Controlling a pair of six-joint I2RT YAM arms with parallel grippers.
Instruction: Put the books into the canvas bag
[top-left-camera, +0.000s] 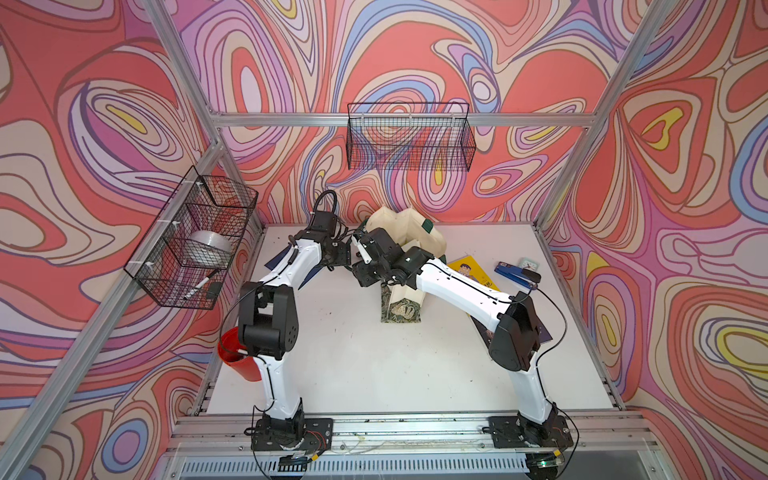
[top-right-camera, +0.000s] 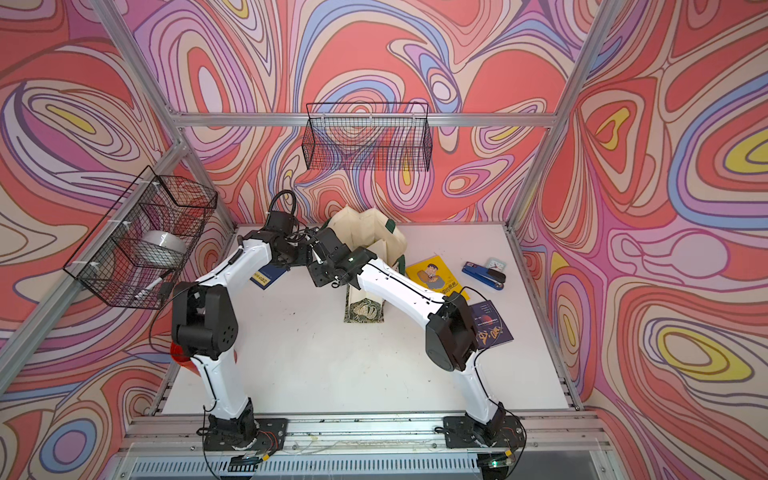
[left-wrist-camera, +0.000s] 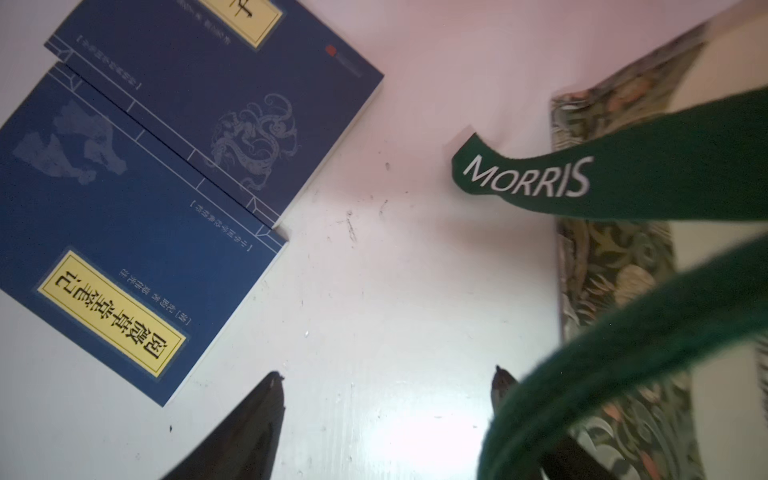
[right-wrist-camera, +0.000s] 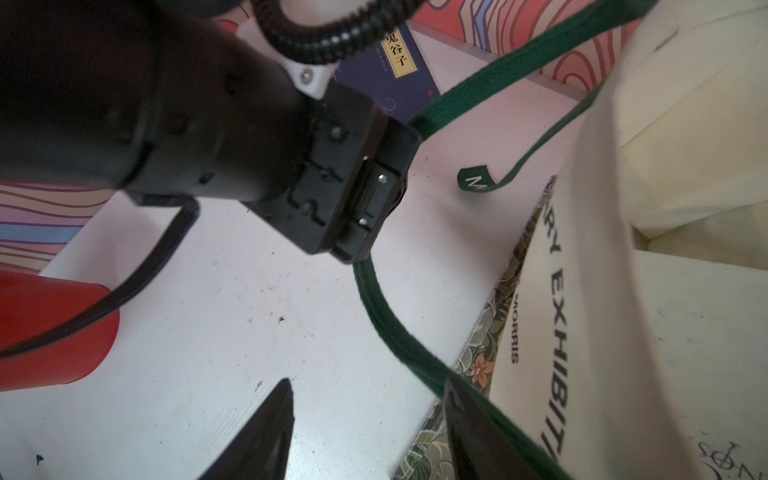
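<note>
The cream canvas bag (top-left-camera: 428, 233), patterned along its base, stands mid-table with its mouth gaping. One green strap (left-wrist-camera: 640, 320) crosses in front of a finger of my left gripper, which is open beside the bag. Its lettered end also hangs over the table there. My right gripper is part open; the strap passes close by one finger, and whether it lies between them is unclear. Two blue books (left-wrist-camera: 160, 248) lie to the left. A yellow book (top-right-camera: 436, 276) and a dark blue book (top-right-camera: 489, 324) lie to the right.
A blue stapler (top-right-camera: 484, 274) and a small clear item (top-right-camera: 496, 263) lie at the back right. The red bucket (top-left-camera: 240, 356) stands at the left edge. Both grippers are close together beside the bag. The front of the table is clear.
</note>
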